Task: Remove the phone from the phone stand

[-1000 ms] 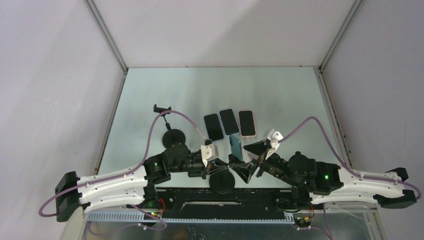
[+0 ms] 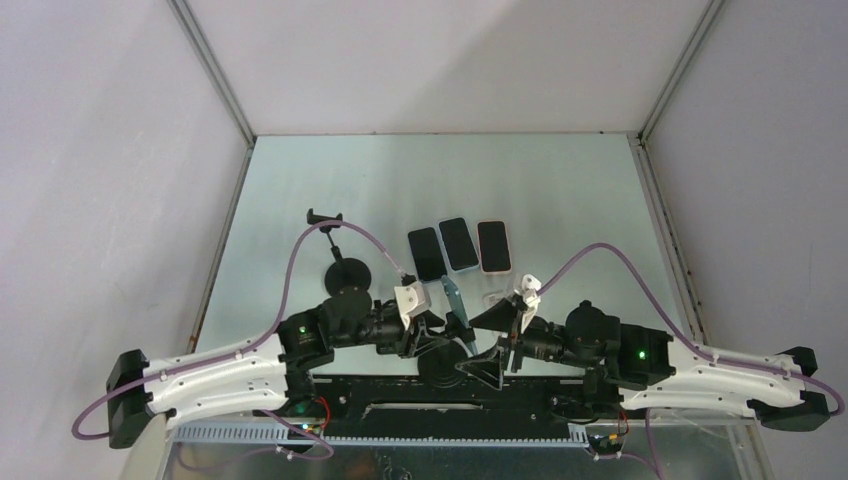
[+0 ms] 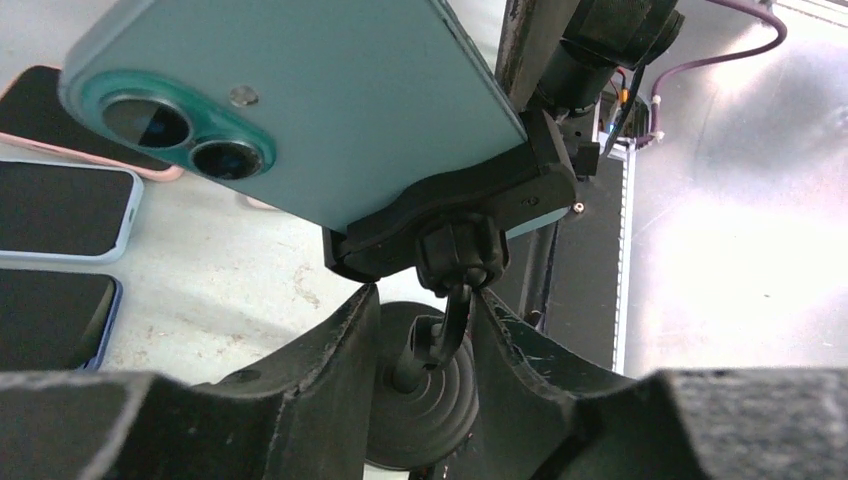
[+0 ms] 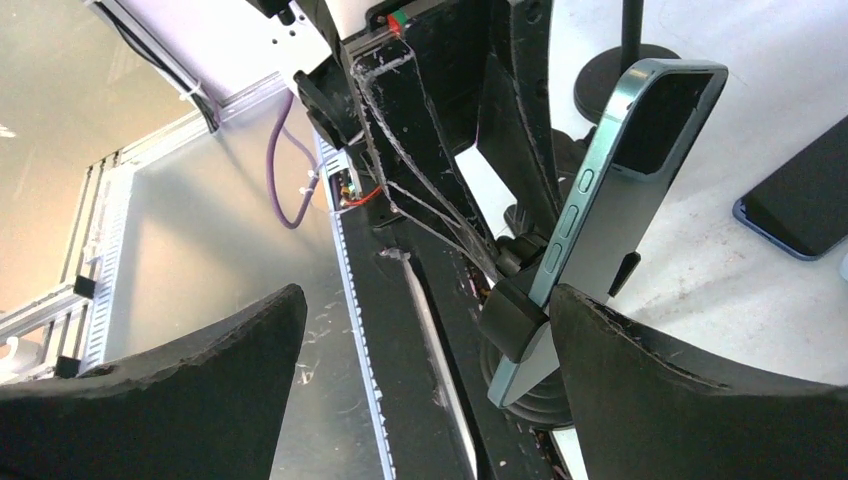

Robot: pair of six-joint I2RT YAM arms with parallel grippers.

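Observation:
A teal phone (image 3: 300,110) (image 4: 620,230) sits tilted in the clamp of a black phone stand (image 3: 450,190), whose round base (image 2: 440,372) rests at the table's front. My left gripper is part open, its fingertips on either side of the stand's neck below the clamp; whether they touch it is unclear. My right gripper (image 2: 480,345) stands open at the phone's right, its fingers wide on either side of the phone's lower end in the right wrist view, apparently not touching it.
Three phones lie flat behind: dark (image 2: 427,254), light-blue-edged and pink-edged (image 2: 494,246). An empty second stand (image 2: 348,276) stands at left. The back of the table is clear.
The phone and clamp have shifted left in the top view, the phone's angle changing. My right gripper has moved left and toward the front; the left arm has shifted slightly.

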